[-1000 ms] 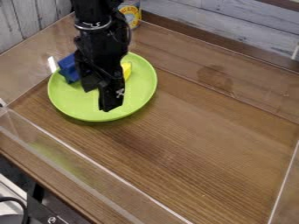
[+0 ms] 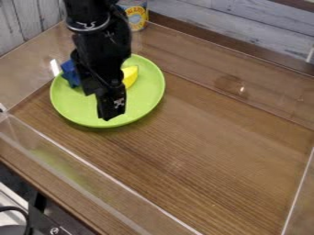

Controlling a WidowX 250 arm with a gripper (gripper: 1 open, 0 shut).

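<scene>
A black gripper (image 2: 108, 94) hangs from the top of the camera view over a green plate (image 2: 147, 101) on the wooden table. Behind it on the plate are a blue object (image 2: 70, 73), partly hidden by the arm, and a yellow object (image 2: 128, 75), also partly covered. Whether the fingers are open or shut, and whether anything is between them, is hard to tell against the dark body.
A can with a yellow label (image 2: 136, 13) stands at the back, behind the arm. The right and front of the wooden table (image 2: 215, 151) are clear. A wall runs along the back, and a dark cable shows at the lower left.
The gripper has shifted slightly left over the last second. The plate and the objects on it look unmoved.
</scene>
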